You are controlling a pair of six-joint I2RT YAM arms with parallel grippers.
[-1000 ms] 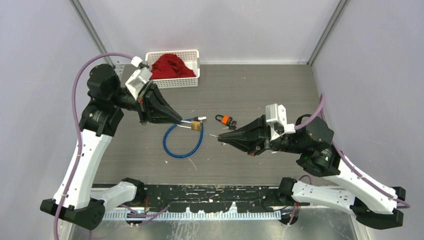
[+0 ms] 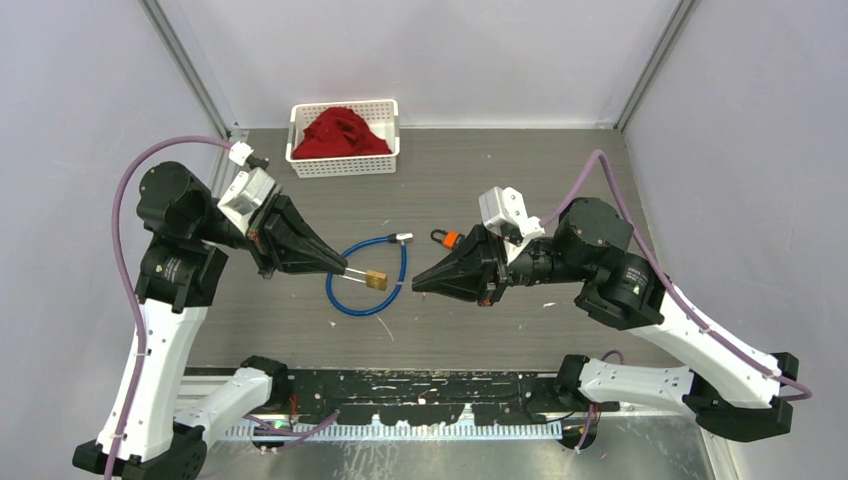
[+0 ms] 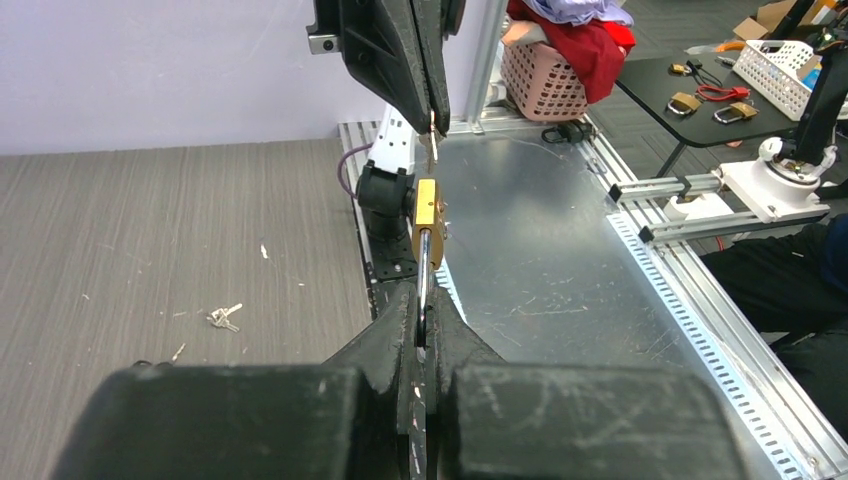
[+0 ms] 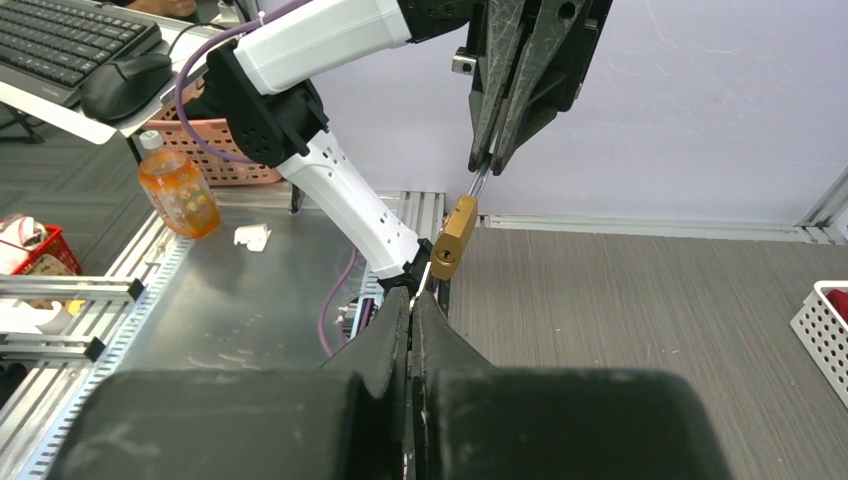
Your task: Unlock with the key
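A brass padlock (image 2: 376,280) hangs out in front of my left gripper (image 2: 345,267), which is shut on its steel shackle (image 3: 424,262). The padlock's keyhole face points towards my right gripper (image 2: 414,285), shut on a small silver key (image 4: 424,278). Only a short length of the key shows past the fingertips, aimed at the padlock's bottom. A small gap separates key tip and padlock in the top view. From the wrist views, I cannot tell exactly how the key lines up with the keyhole.
Beneath the padlock, a blue cable loop (image 2: 333,298) lies on the grey floor. An orange-and-black item (image 2: 446,238) sits partly behind the right gripper. Spare keys (image 3: 225,317) rest on the floor. At the back stands a white basket (image 2: 345,169) with red cloth.
Over the last second both grippers moved left and the padlock came lower in the top view. Key and padlock are now closer together.
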